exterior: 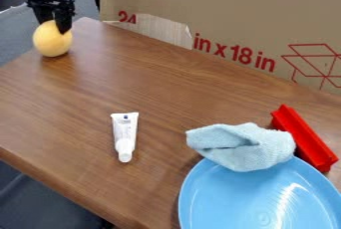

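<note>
My black gripper [54, 18] is at the top left, at the far end of the wooden table, directly above a pale yellow ball-like object [52, 41] and touching or very close to it. The fingers are dark and small in this view, so whether they grip the object cannot be told.
A white tube [124, 133] lies mid-table. At the lower right are a blue plate [260, 205], a light blue cloth [240, 145] on its rim and a red object [304, 138]. A large cardboard box [220, 19] stands along the back. The table's centre is otherwise clear.
</note>
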